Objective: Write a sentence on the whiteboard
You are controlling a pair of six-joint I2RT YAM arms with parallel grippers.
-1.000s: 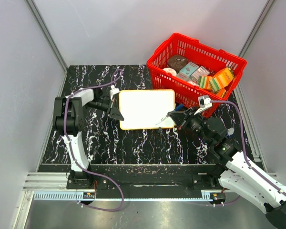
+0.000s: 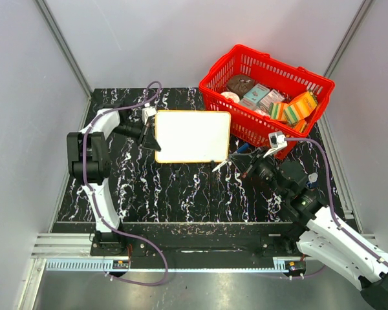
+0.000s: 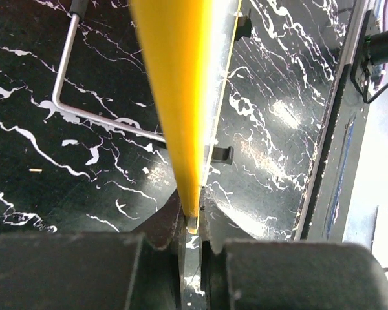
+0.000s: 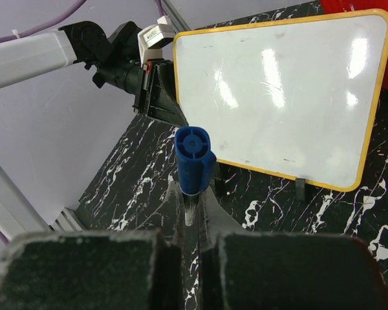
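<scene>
The whiteboard (image 2: 193, 135) with its yellow-orange frame is over the dark marbled table, and I see no writing on its face. At the board's left edge, my left gripper (image 2: 158, 148) is shut on the yellow frame (image 3: 174, 97). A bent metal stand rod (image 3: 107, 121) shows beside the board in the left wrist view. My right gripper is shut on a marker whose blue end (image 4: 194, 155) points up toward the wrist camera. From above, the marker's pale tip end (image 2: 218, 167) lies just past the board's lower right corner; whether it touches anything, I cannot tell.
A red basket (image 2: 266, 58) filled with several packages stands at the back right, close to the board's right edge. Bare table (image 2: 174, 206) lies in front of the board. Pale walls (image 2: 19, 129) close in the left, right and back.
Held by the left gripper, the board has shifted a little left and toward the back. Its lower edge now sits above the marker's tip in the top view. My right arm looks still.
</scene>
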